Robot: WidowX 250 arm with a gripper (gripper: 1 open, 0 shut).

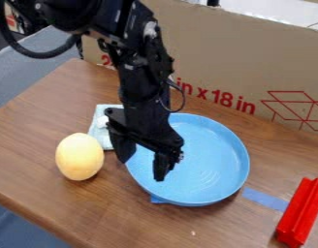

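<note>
My black gripper [141, 163] hangs over the left half of a light blue plate [207, 179], its fingers apart with nothing seen between them. A pale yellow egg-shaped object [79, 158] lies on the wooden table to the left of the plate. Behind the gripper, a light cloth [104, 121] is partly visible, mostly hidden by the arm. A red box-like piece [299, 211] lies at the right, near the front.
A large cardboard box [252, 68] stands along the back of the table. A strip of blue tape [266, 200] is on the wood right of the plate. Bare table [46, 116] shows at the left.
</note>
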